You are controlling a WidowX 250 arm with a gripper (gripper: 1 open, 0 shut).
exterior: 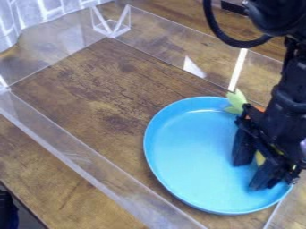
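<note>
My black gripper (256, 161) is low over the right side of a blue plate (191, 156), its fingertips down at the plate's surface. A small yellow patch shows among the fingers, largely hidden, so I cannot tell whether it is held. A pale green leafy piece (235, 101) lies at the plate's back right edge, with a bit of orange just behind the gripper.
Clear plastic walls border the wooden surface (84, 98), which is bare left of the plate. A white cloth (18, 18) is at the top left.
</note>
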